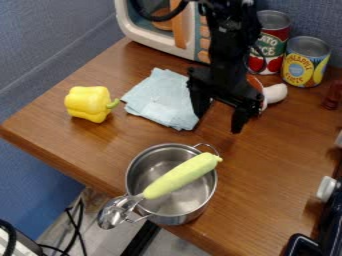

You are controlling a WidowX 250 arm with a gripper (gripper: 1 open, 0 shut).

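My black gripper (218,108) hangs over the wooden table, between a light blue cloth (166,98) and a whitish item (274,94) that is partly hidden behind it. Its two fingers are spread apart, with nothing visible between them. A yellow pepper (88,102) lies at the left. At the front stands a steel pot (193,204) with a corn cob (179,175) resting across it.
Two cans, a red one (267,49) and a yellow-blue one (306,64), stand at the back right beside a toy microwave (175,35). Dark and white objects line the right edge. The middle right of the table (274,150) is bare.
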